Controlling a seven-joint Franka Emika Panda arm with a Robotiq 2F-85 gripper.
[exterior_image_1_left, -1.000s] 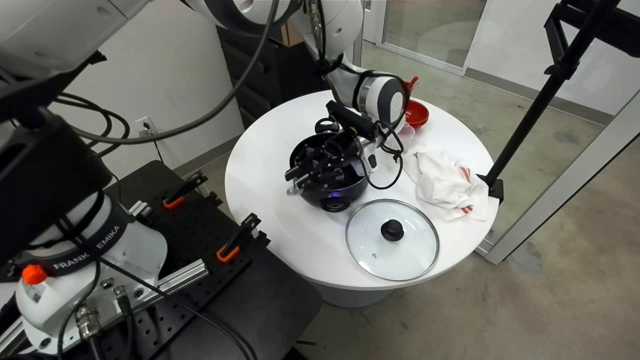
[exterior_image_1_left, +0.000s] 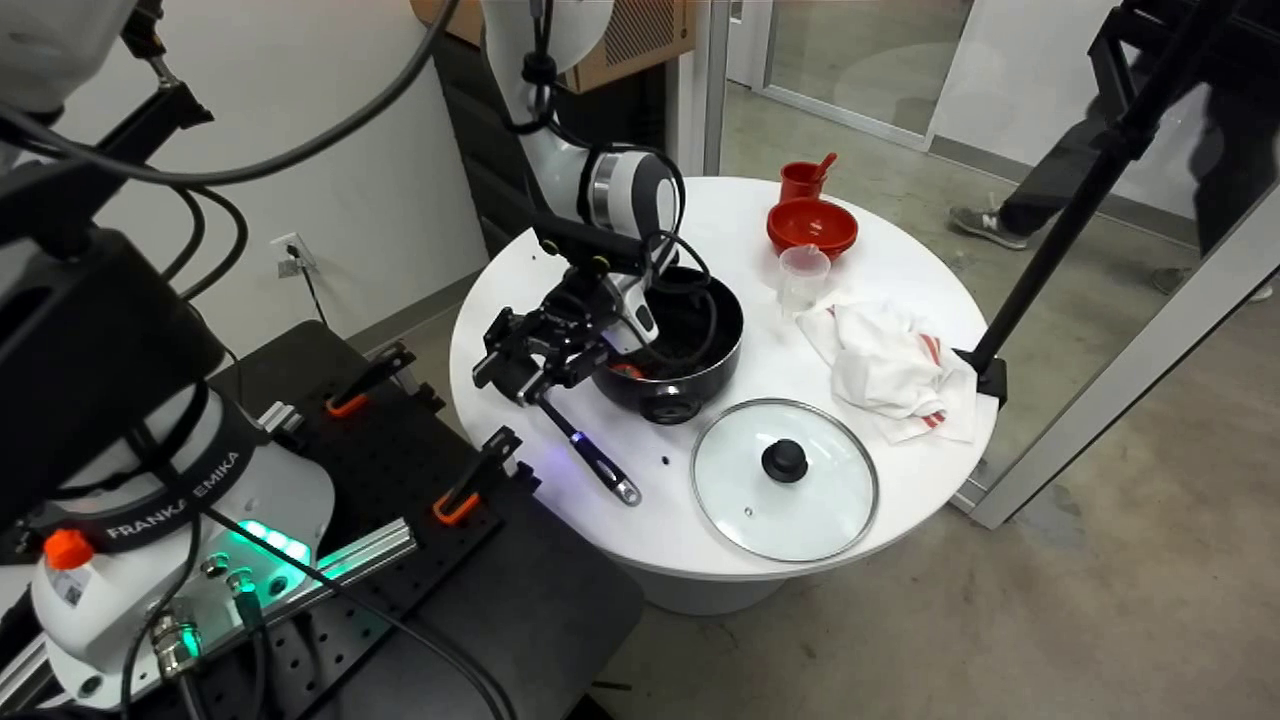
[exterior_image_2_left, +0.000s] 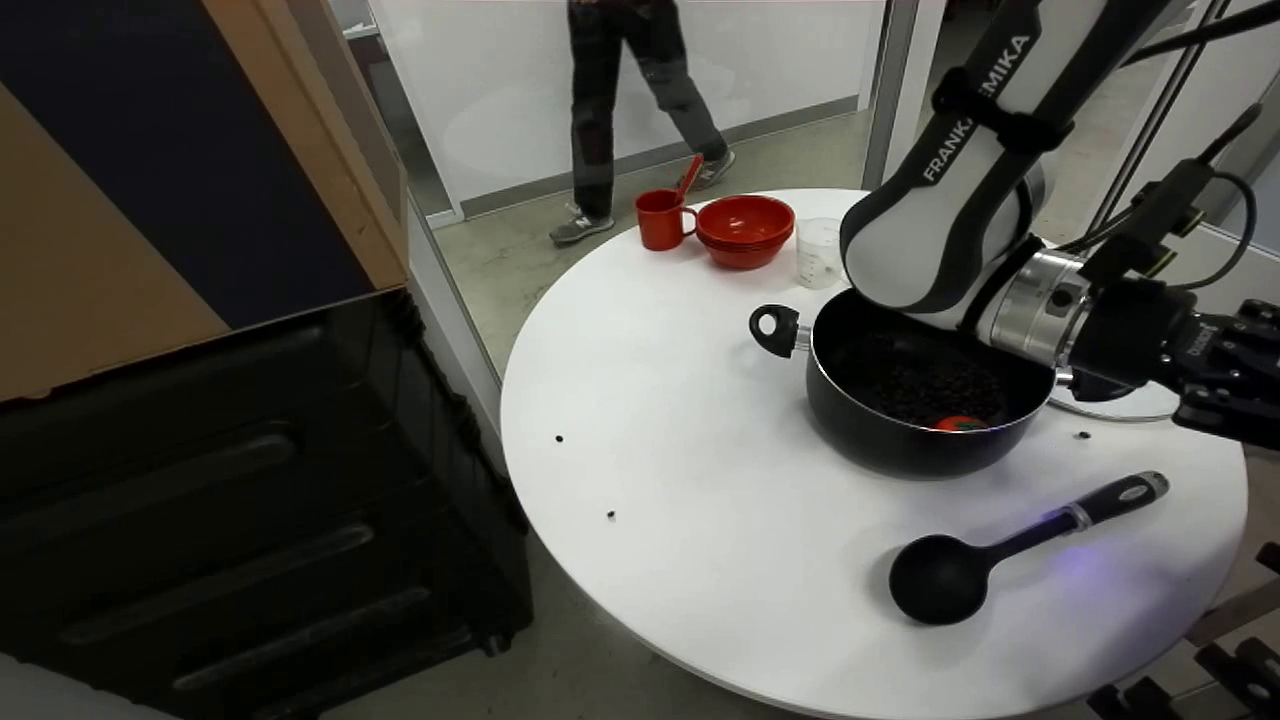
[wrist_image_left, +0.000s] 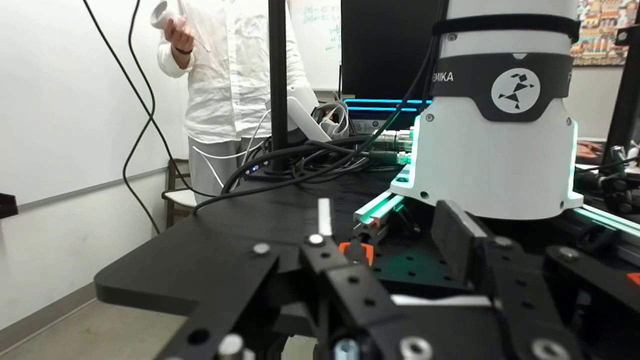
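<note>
In the wrist view my gripper is open, its fingers (wrist_image_left: 459, 237) apart with nothing between them. It points away from the pot, towards the robot's base. A black ladle (exterior_image_2_left: 942, 580) lies on the white table, its handle (exterior_image_1_left: 597, 462) extending below the gripper in exterior view 1. The bowl end is hidden there but shows in exterior view 2. Beside the ladle stands a black pot (exterior_image_2_left: 924, 450) holding dark bits and a red piece (exterior_image_2_left: 961, 424). The arm covers part of the pot. A glass lid (exterior_image_1_left: 744, 480) lies flat nearby.
Red bowls (exterior_image_2_left: 744, 228), a red mug (exterior_image_2_left: 660, 220) and a clear cup (exterior_image_2_left: 818, 254) stand at the table's far side. A white cloth (exterior_image_1_left: 894, 366) lies near a black post. Several dark crumbs dot the table; in exterior view 2 its left part is mostly free.
The gripper has moved from over the pot to its left in exterior view 1. The ladle now shows on table surface that looked bare. Green lights on the base are now lit.
</note>
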